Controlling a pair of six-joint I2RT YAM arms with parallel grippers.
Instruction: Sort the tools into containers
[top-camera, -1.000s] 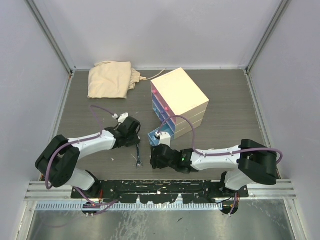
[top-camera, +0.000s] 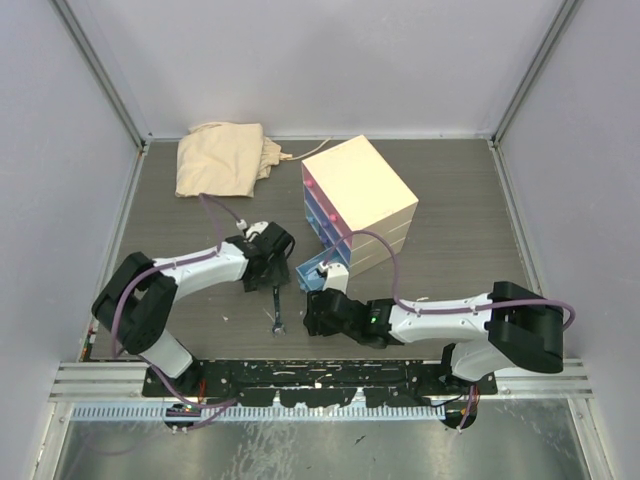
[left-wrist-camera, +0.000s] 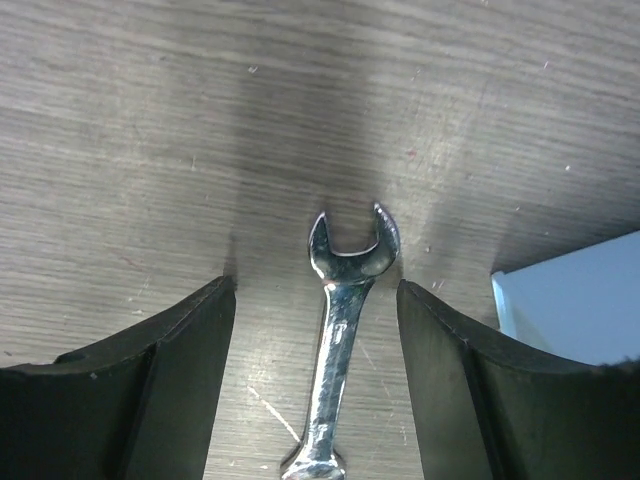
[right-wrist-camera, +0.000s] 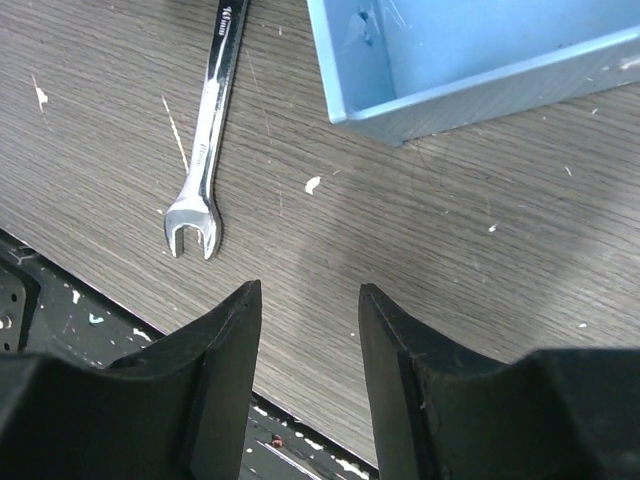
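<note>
A chrome wrench (top-camera: 278, 315) lies on the dark wooden table, its upper end between the open fingers of my left gripper, as the left wrist view shows; nothing is gripped. In the right wrist view the same wrench (right-wrist-camera: 208, 135) lies left of a light blue drawer (right-wrist-camera: 457, 102). My right gripper hangs over bare table just below the drawer, fingers parted and empty. In the top view the drawer (top-camera: 312, 275) juts out from the lowest level of a small cabinet (top-camera: 359, 180).
A beige cloth (top-camera: 220, 158) lies at the back left, a thin cord beside it. The right part of the table (top-camera: 470, 220) is clear. A black rail runs along the front edge.
My left arm has swung to the right and slightly toward the back over the wrench. The right arm has shifted slightly to the right.
</note>
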